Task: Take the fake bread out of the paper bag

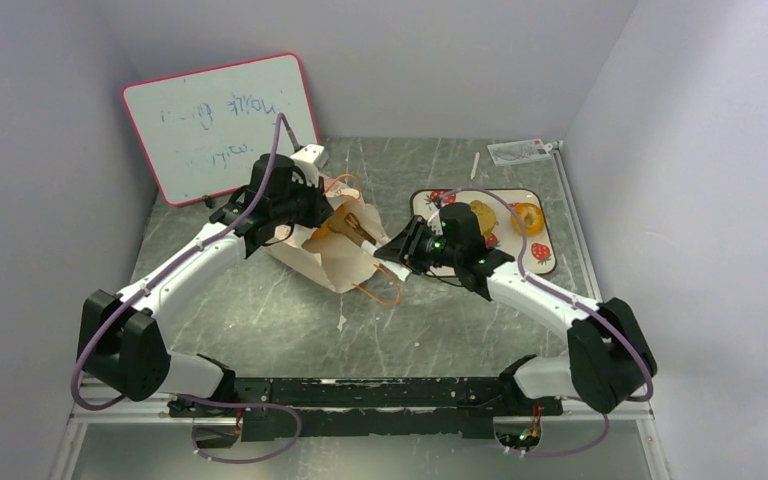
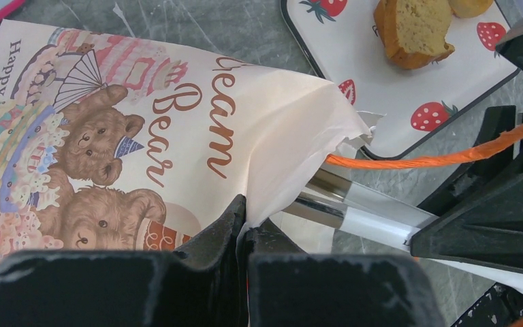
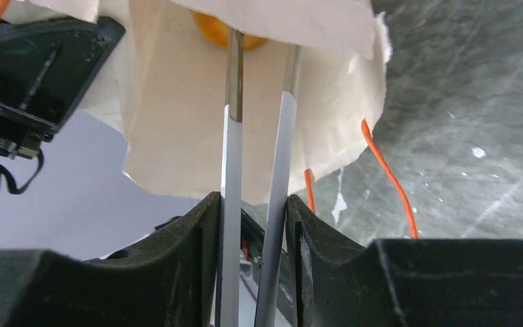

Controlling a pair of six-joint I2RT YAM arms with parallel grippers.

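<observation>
The paper bag (image 1: 335,262) lies on its side, its mouth facing right. My left gripper is shut on the bag's upper rim. Inside, an orange-yellow piece of fake bread (image 3: 211,28) shows only in part, behind the bag's edge. My right gripper holds metal tongs (image 3: 234,75) by their white handles. The tong arms stand slightly apart between its fingers and reach into the bag mouth. Their tips are hidden by the paper in the right wrist view, so contact with the bread cannot be told.
Right of the bag, a strawberry-print tray (image 1: 544,262) carries a bread slice (image 2: 419,30) and a yellow ring (image 1: 528,219). A whiteboard (image 1: 225,125) leans at the back left. Orange bag handles (image 3: 389,174) hang around the mouth. The front table area is clear.
</observation>
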